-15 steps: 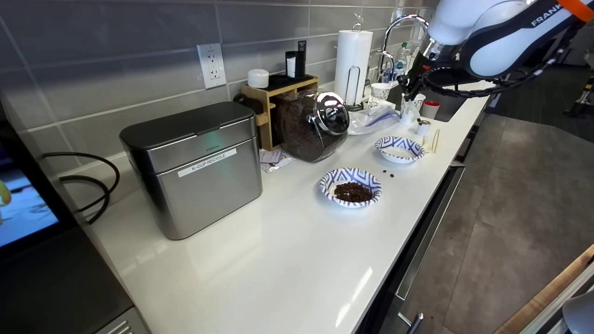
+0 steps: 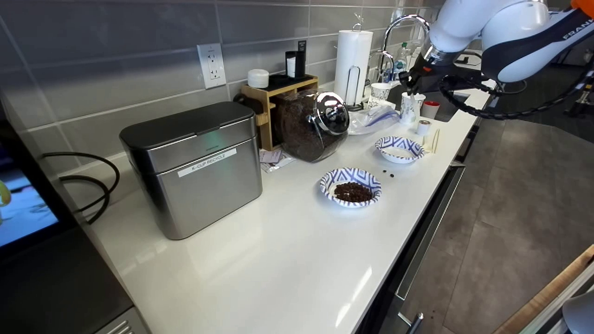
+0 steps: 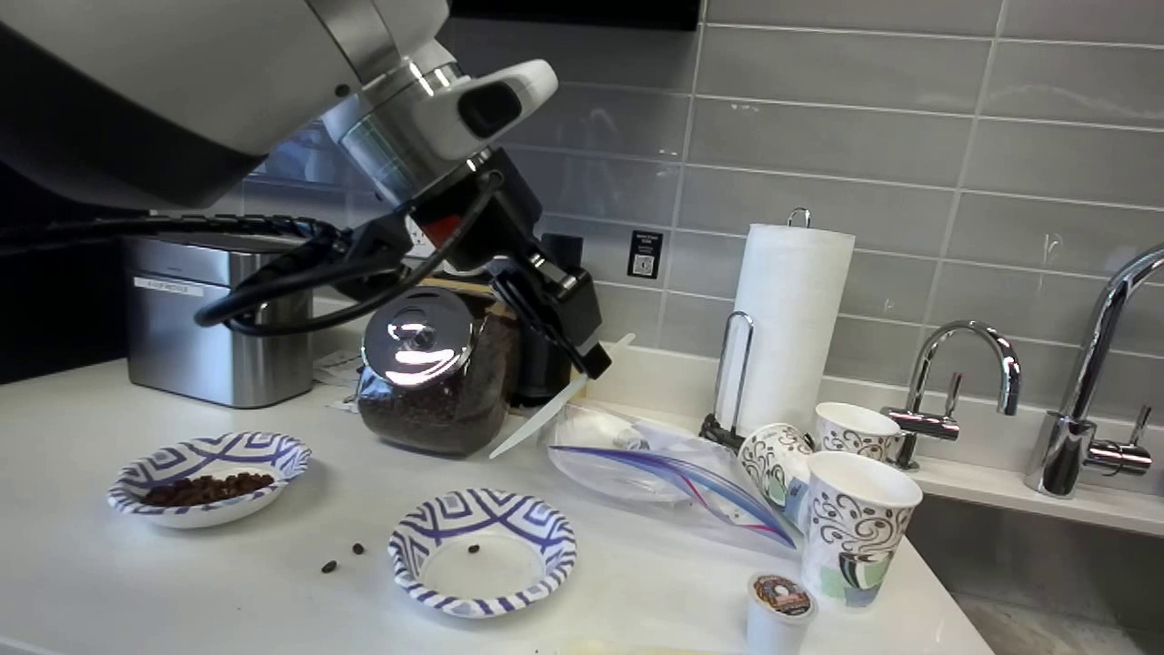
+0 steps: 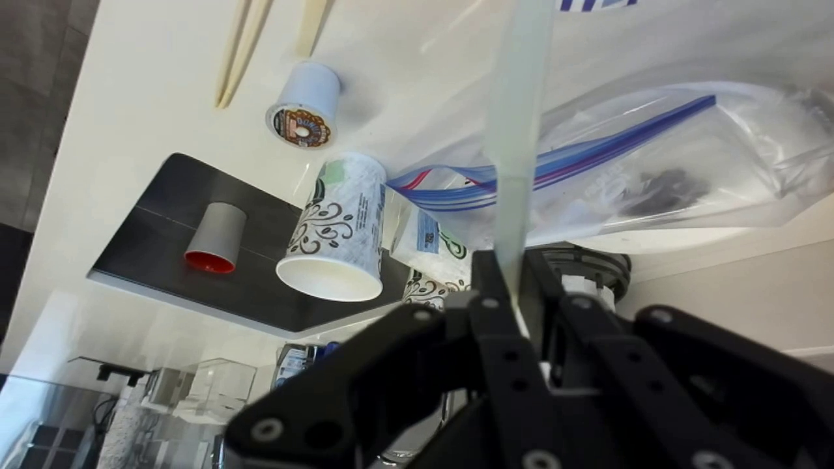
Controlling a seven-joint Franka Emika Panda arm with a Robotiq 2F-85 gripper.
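Note:
My gripper is shut on a pale, translucent plastic knife [image 4: 516, 133], whose long blade extends away from the fingertips. In the second exterior view the knife [image 3: 551, 409] slants down to the left from the gripper [image 3: 595, 362], in front of the dark jar and clear of the bowls. A patterned bowl [image 3: 486, 595] holds a single dark bean. The other patterned bowl [image 3: 196, 515] has a pile of dark beans [image 3: 207, 488] in it. Two loose beans [image 3: 328, 567] lie on the counter between the bowls.
A clear zip bag [image 3: 677, 475] lies near the paper towel roll [image 3: 791, 317]. Paper cups [image 3: 862, 524] and a coffee pod [image 3: 779, 611] stand by the sink [image 3: 1048, 568]. The glass jar of beans [image 3: 436, 382] is at the back. Open counter [image 2: 267, 267] spreads before the steel bin [image 2: 217, 189].
The arm and gripper have shifted slightly in the first exterior view, with the wrist and its cable moving a little right. Bowls, beans and cups are where they were.

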